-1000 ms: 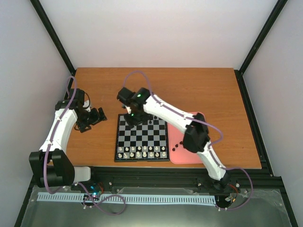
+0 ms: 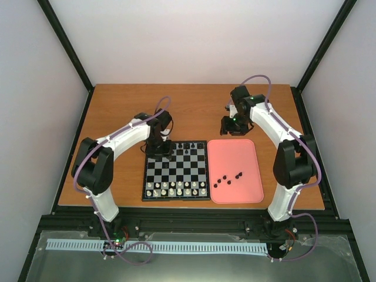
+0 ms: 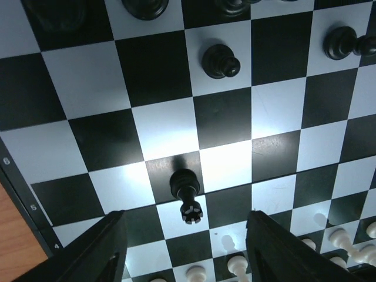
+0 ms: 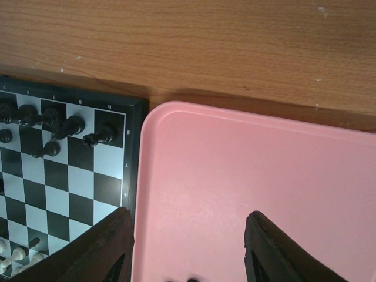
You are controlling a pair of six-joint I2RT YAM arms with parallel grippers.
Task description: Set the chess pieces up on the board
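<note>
On the chessboard (image 2: 176, 199), white pieces (image 2: 177, 189) fill the near rows and dark pieces (image 2: 192, 145) stand along the far side. A lone black rook (image 3: 187, 194) is upright near the board's middle in the left wrist view, between and beyond my left gripper's fingers. Over the board's far left part hangs my left gripper (image 2: 158, 157), its fingers (image 3: 97, 249) apart and empty. Above the far left edge of the pink tray is my right gripper (image 2: 234, 133), open wide with nothing between its fingers. Several black pieces (image 2: 228, 179) lie in the tray.
The pink tray (image 2: 254, 194) sits just right of the board. Bare wooden table (image 2: 194, 106) stretches behind both. Standing pieces crowd the board's near and far rows, while most middle squares are free.
From the far left, my left gripper has swung right over the board. My right gripper has left the board and moved right to above the tray's far edge.
</note>
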